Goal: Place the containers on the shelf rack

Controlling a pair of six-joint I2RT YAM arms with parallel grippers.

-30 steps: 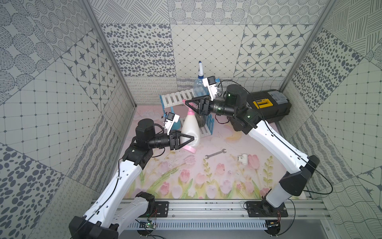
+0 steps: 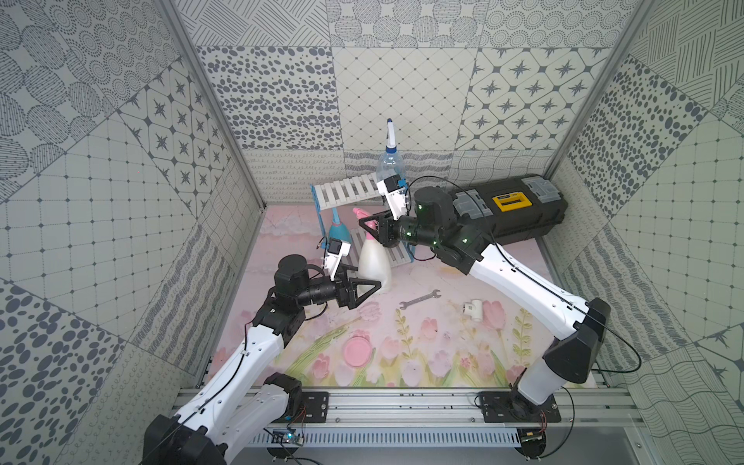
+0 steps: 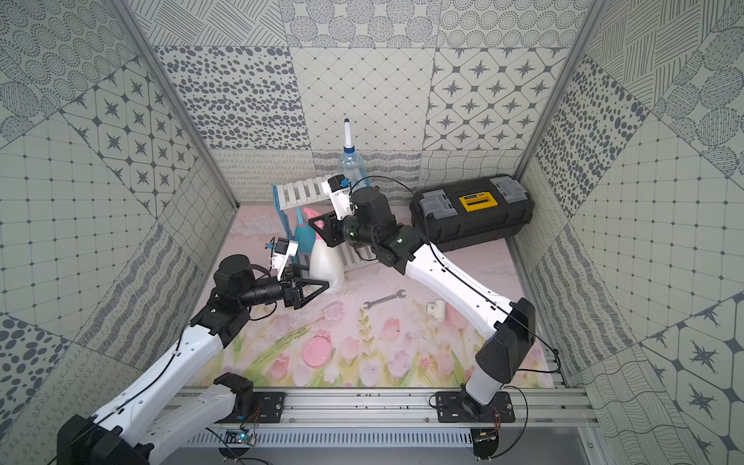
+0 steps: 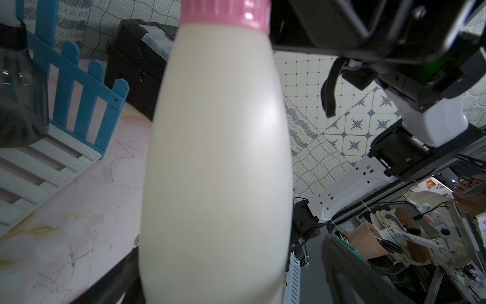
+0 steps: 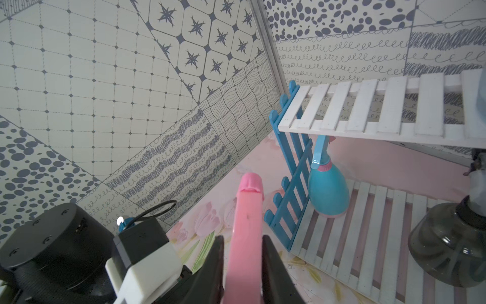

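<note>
The watering can, a white bottle (image 2: 375, 263) with a pink spray head, hangs roughly upright before the shelf. My right gripper (image 2: 365, 222) is shut on its pink head (image 5: 244, 238). Beside the lower body stands my left gripper (image 2: 376, 283), open; in the left wrist view the bottle (image 4: 217, 162) fills the space between its blurred fingers. Whether they touch it cannot be told. Behind is the two-level shelf, with a white slatted top (image 5: 374, 109) and blue sides. A pink disc (image 2: 357, 351) lies on the table in front.
A blue spray bottle (image 5: 328, 187) and a dark one (image 5: 445, 245) occupy the lower shelf. A clear bottle (image 2: 390, 162) stands on the top level. Rightward are the toolbox (image 2: 507, 205), wrench (image 2: 420, 299) and white fitting (image 2: 472, 310). Between the two lower-shelf bottles, slats are bare.
The right gripper has moved left and down with the bottle, which sits slightly lower. The left gripper has lowered a little. The pink disc, earlier close below the bottle, now lies nearer the front.
</note>
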